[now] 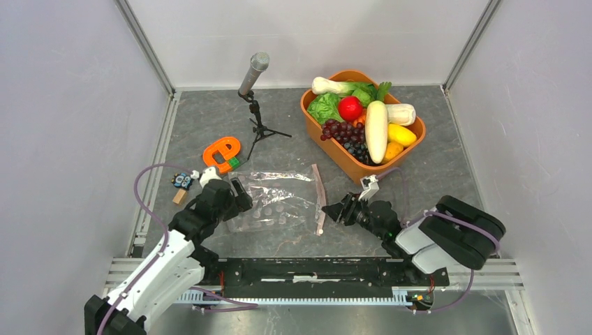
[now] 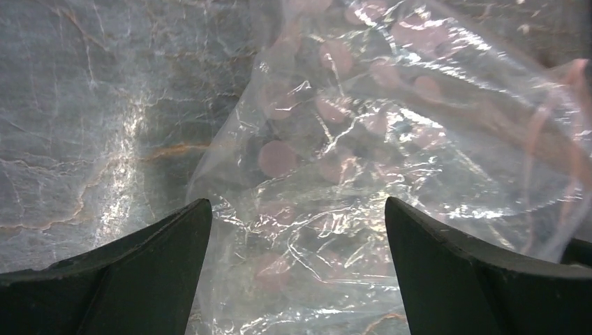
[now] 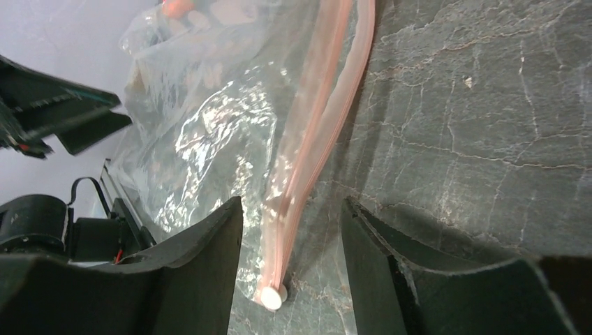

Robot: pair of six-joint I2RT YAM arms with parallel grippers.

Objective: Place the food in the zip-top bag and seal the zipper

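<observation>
A clear zip top bag (image 1: 279, 199) lies flat on the grey stone table, its pink zipper strip (image 1: 320, 202) on the right with a white slider (image 3: 271, 298) at the near end. Faint pink round patches show through the plastic in the left wrist view; whether they are slices inside or print, I cannot tell. My left gripper is open over the bag's left part, with no object between its fingers. Beside the zipper strip, my right gripper stands open, the strip's near end and slider showing between its fingers without being gripped.
An orange bin (image 1: 335, 150) of vegetables and fruit stands at the back right. A microphone on a tripod (image 1: 258, 122) rises behind the bag. An orange toy (image 1: 220, 149), a green block (image 1: 234, 162) and a small wooden block (image 1: 180, 196) sit on the left.
</observation>
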